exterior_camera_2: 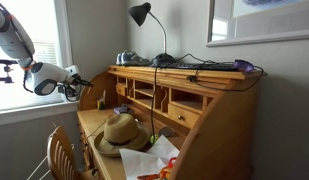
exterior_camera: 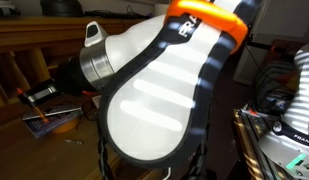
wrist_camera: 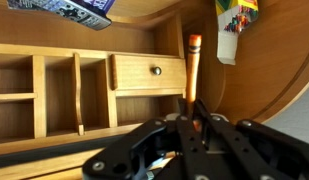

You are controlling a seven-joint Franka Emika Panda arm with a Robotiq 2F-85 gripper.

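A slim orange stick with an orange tip [wrist_camera: 193, 70] stands out from between the fingers of my gripper in the wrist view. The gripper is shut on it. In exterior view 1 the gripper [exterior_camera: 38, 96] is at the left, above the wooden desk and close to an orange bowl [exterior_camera: 66, 124]. A flat grey-blue item [exterior_camera: 39, 126] is beside the bowl; whether the stick touches either cannot be told. From exterior view 2 the gripper [exterior_camera_2: 86, 83] appears small at the desk's far end, and the stick is too small to make out.
Cubbies and a small drawer with a knob [wrist_camera: 156, 71] are near the gripper. A blue box [wrist_camera: 82, 10] and a colourful packet [wrist_camera: 234, 22] lie beyond. A straw hat [exterior_camera_2: 121, 132], papers [exterior_camera_2: 149, 160] and a black lamp [exterior_camera_2: 141, 14] occupy the desk.
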